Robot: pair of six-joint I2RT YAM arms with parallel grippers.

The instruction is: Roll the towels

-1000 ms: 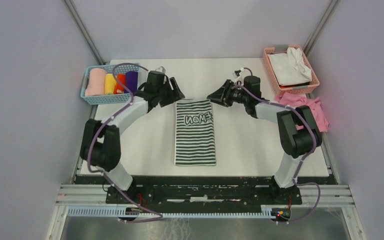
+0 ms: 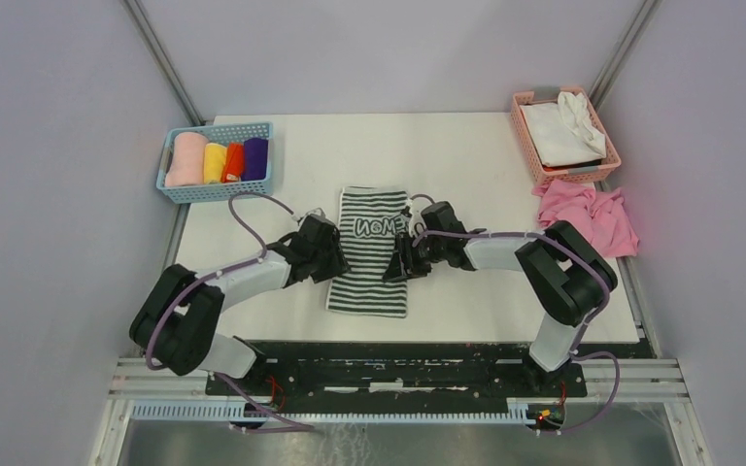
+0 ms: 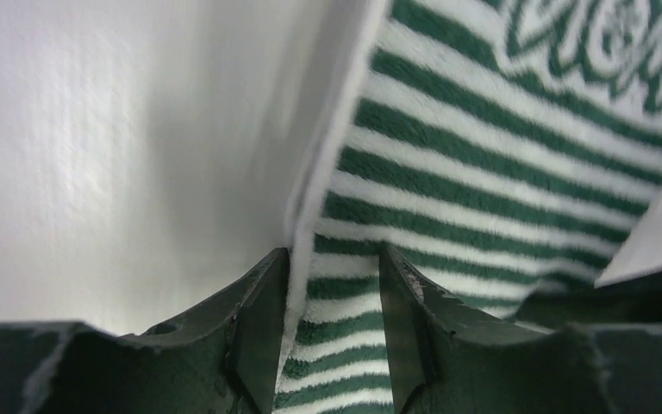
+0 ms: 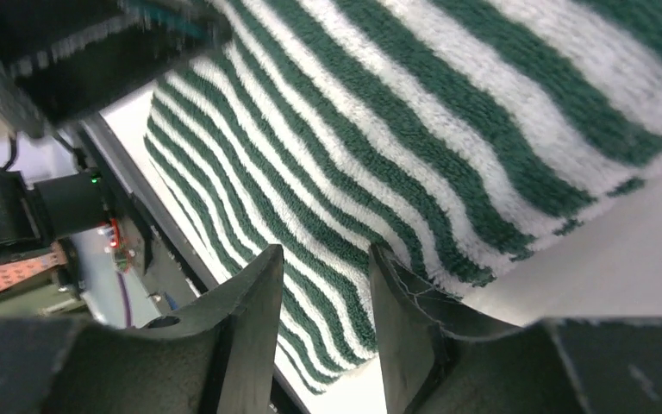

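A green-and-white striped towel (image 2: 367, 296) with outlined lettering lies lengthwise on the white table, slightly rumpled. My left gripper (image 2: 340, 264) is at its left long edge, shut on that pale edge between its fingers, as the left wrist view (image 3: 327, 319) shows. My right gripper (image 2: 398, 270) is at the right edge, roughly opposite. In the right wrist view (image 4: 327, 302) its fingers stand part open, low over the striped cloth at that edge; whether cloth is gripped cannot be told.
A blue basket (image 2: 216, 191) at back left holds pink, yellow, red and purple rolls. A pink basket (image 2: 568, 173) with white cloths sits at back right, a loose pink cloth (image 2: 591, 218) before it. The table's back middle (image 2: 389, 146) is clear.
Both arms have come down from the far end to the middle of the towel's sides. The towel has shifted slightly to the left and toward the back.
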